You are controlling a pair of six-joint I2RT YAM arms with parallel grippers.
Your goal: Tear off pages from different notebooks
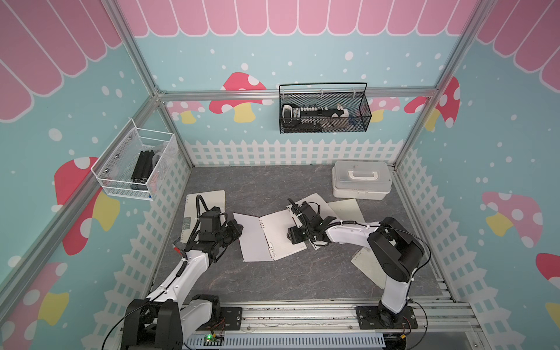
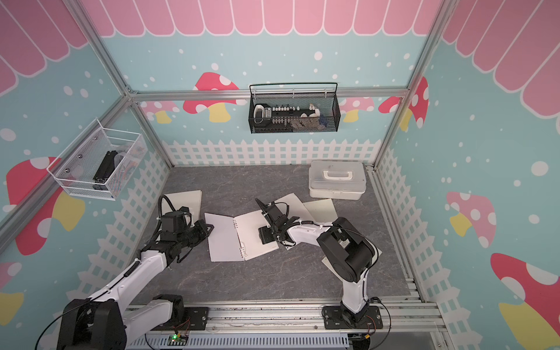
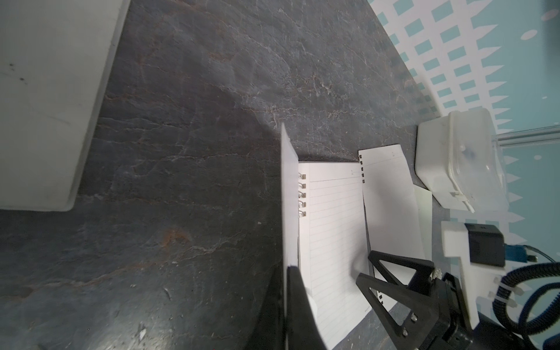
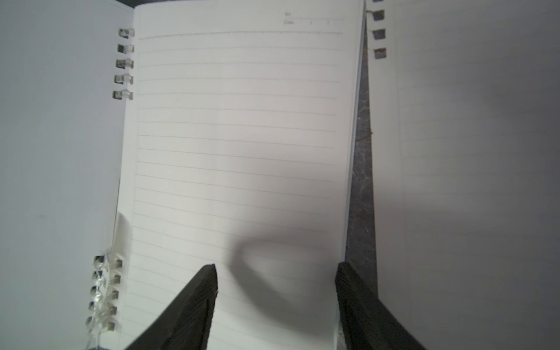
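Note:
An open spiral notebook [image 1: 280,233] lies in the middle of the table, its lined page [image 4: 233,116] on the right and its blank cover [image 4: 58,145] on the left. My left gripper is shut on that cover's edge, which stands edge-on between its fingers in the left wrist view. My right gripper is part open just over the lined page, one finger beside the page's right edge, nothing visibly held. A second lined sheet or notebook [image 4: 466,145] lies to the right of the open one.
A clear storage box [image 1: 361,180] stands at the back right. More paper [image 1: 367,268] lies at the front right, and another notebook [image 1: 204,198] at the left. Wire baskets [image 1: 323,108] hang on the walls. Bare table lies behind and in front of the open notebook.

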